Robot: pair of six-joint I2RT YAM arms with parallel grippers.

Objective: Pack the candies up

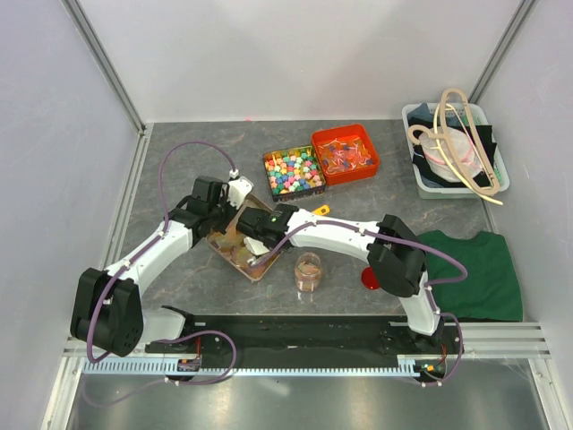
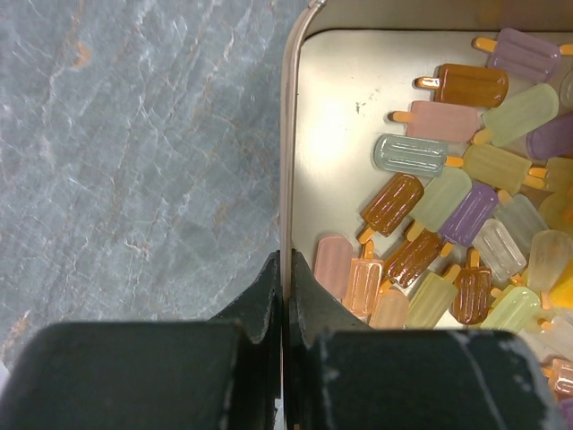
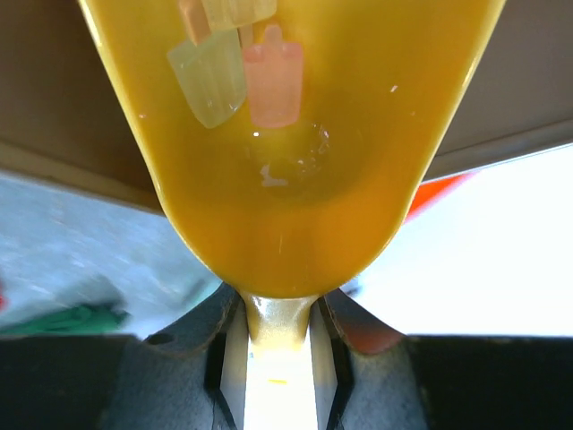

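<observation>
A shallow brown tray (image 1: 252, 273) lies tilted in plan on the table, holding many translucent popsicle-shaped candies (image 2: 443, 121). My left gripper is shut on its rim, with bare table on the outer side. Over the tray, my right gripper grips the handle of a yellow scoop (image 3: 295, 233). Several candies (image 3: 275, 85) lie in the scoop's bowl. From above, the right arm hides the bowl; a yellow end (image 1: 320, 210), apparently its handle, shows behind that arm. A clear jar (image 1: 308, 271) stands right of the tray.
A red lid (image 1: 370, 279) lies right of the jar. Behind are a box of colourful candies (image 1: 294, 172) and a red bin (image 1: 346, 154) of wrapped sweets. A white basket (image 1: 499, 170) with cloth and hangers and a green cloth (image 1: 474, 278) occupy the right side.
</observation>
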